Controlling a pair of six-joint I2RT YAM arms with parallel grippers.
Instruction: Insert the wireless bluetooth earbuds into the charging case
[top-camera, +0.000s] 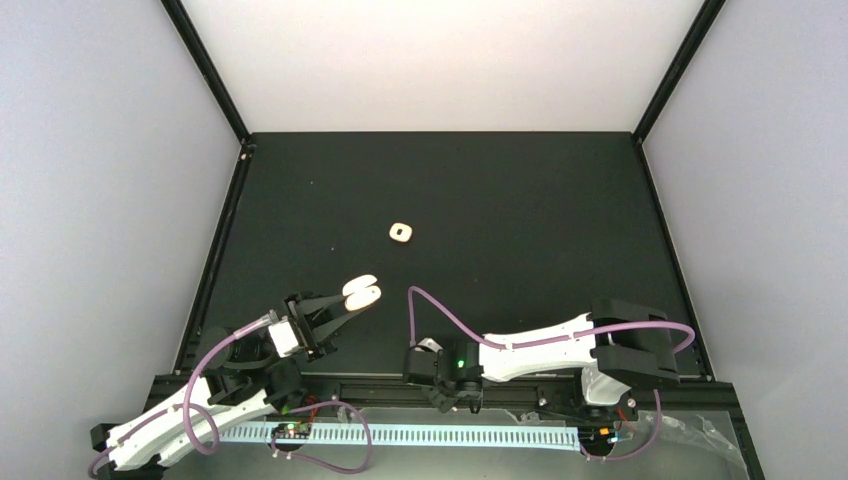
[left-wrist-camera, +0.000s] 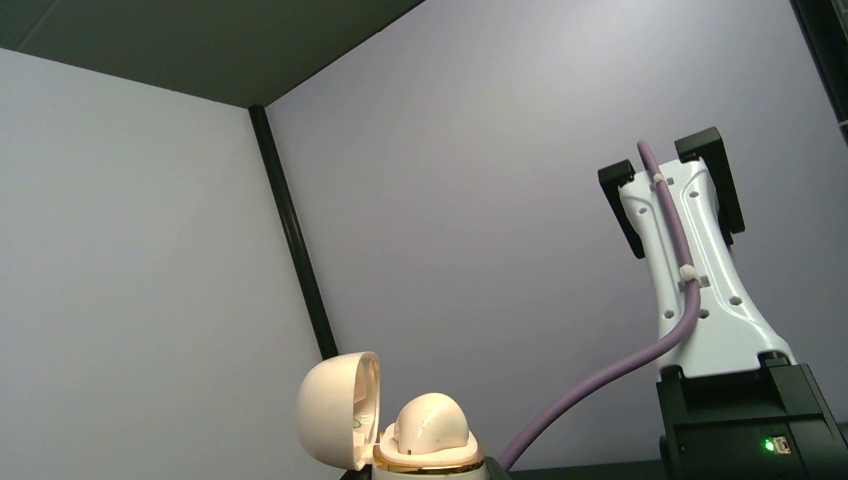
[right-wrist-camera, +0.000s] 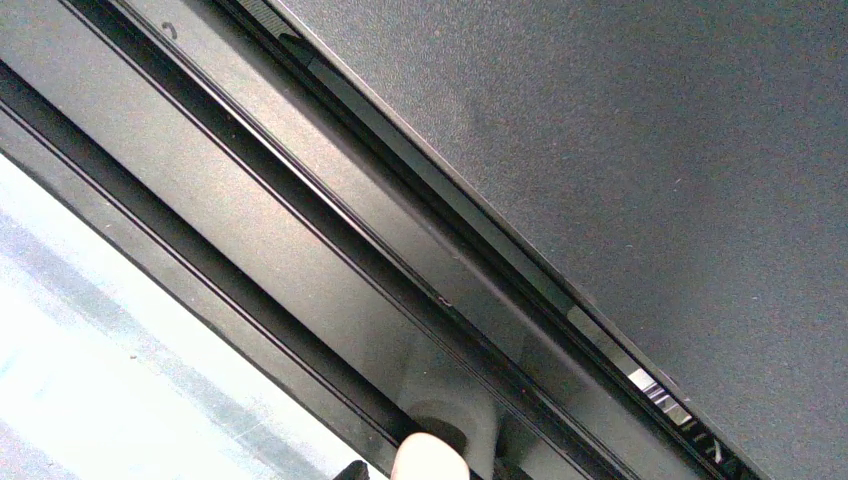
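The charging case (top-camera: 362, 298), cream with its lid (left-wrist-camera: 330, 410) flipped open, is held up by my left gripper (top-camera: 350, 300), shut on it. An earbud (left-wrist-camera: 430, 425) sits in it in the left wrist view. My right gripper points down over the front rail at the lower middle of the top view; a pale rounded piece (right-wrist-camera: 430, 460), apparently an earbud, shows between its fingertips. How firmly it is held I cannot tell.
A small cream square piece (top-camera: 400, 232) lies on the black mat (top-camera: 530, 200). The middle and back of the mat are otherwise clear. A metal rail (top-camera: 500, 385) runs along the front edge.
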